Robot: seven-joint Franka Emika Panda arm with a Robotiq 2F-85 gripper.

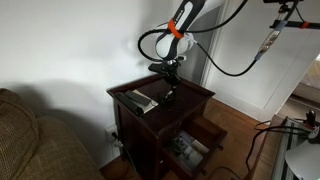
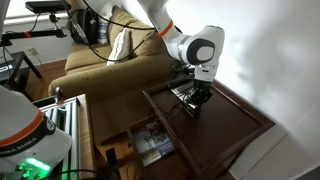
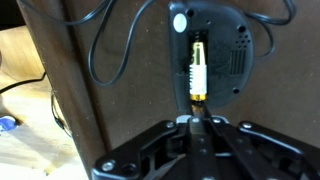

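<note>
In the wrist view a black rounded device (image 3: 230,72) lies on the dark cabinet top, with a speaker-like grille on one side. A gold-and-white battery-like cylinder (image 3: 198,70) lies lengthwise along its middle. My gripper is shut at the cylinder's near end; nothing clear shows between its fingers. Whether the fingertips touch the cylinder, I cannot tell. From outside, the arm reaches down over the cabinet, and the gripper (image 2: 195,98) is low over the device, which is small and dark there.
The dark wooden cabinet (image 1: 190,108) has an open drawer (image 1: 207,134) in front, with pale items inside. A pale flat item (image 1: 139,99) lies on the top's left side. Black cable (image 3: 118,67) loops beside the device. A brown sofa (image 2: 100,72) stands nearby.
</note>
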